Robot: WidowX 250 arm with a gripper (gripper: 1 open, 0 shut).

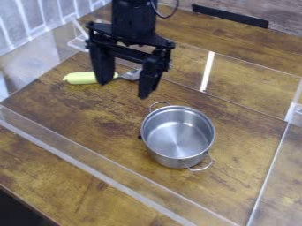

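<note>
The black gripper (125,75) hangs over the back middle of the wooden table, open, its two dark fingers apart with nothing visible between them. A pale yellow-green elongated object (83,78), like a corn cob or squash, lies just left of it, partly hidden behind the gripper. A silver metal pot (177,134) with wire handles stands empty to the right of and in front of the gripper. A small metallic piece shows behind the gripper, too hidden to make out.
Clear plastic walls edge the wooden table (94,163) on the left, front and right. The front left and the back right of the table are clear.
</note>
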